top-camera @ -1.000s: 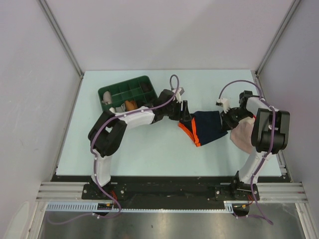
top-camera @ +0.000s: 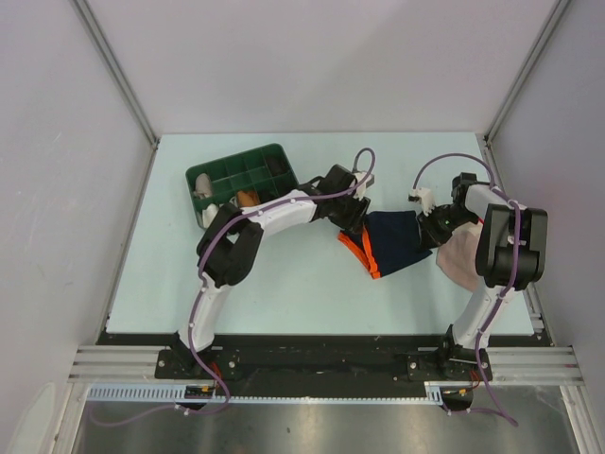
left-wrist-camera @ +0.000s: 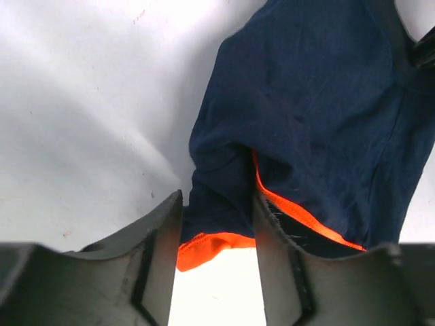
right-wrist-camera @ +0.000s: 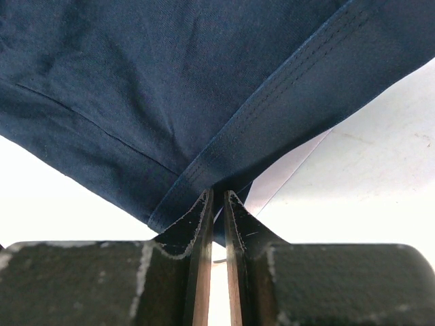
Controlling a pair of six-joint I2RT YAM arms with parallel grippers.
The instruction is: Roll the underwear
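Observation:
The navy underwear [top-camera: 397, 244] with an orange band lies spread and partly folded on the white table. At its folded left end, where orange shows, my left gripper is over the fabric, fingers apart around the bunched cloth; whether they touch it is unclear. At the underwear's right end my right gripper is shut on the navy hem, fingertips together with fabric at and beyond them.
A green compartment bin [top-camera: 233, 168] with items stands at the back left. A pale pink cloth [top-camera: 458, 262] lies on the right edge. The table in front of the underwear is clear.
My left arm has swung right, bringing its gripper onto the underwear's left folded end. The right arm and the underwear look almost unchanged.

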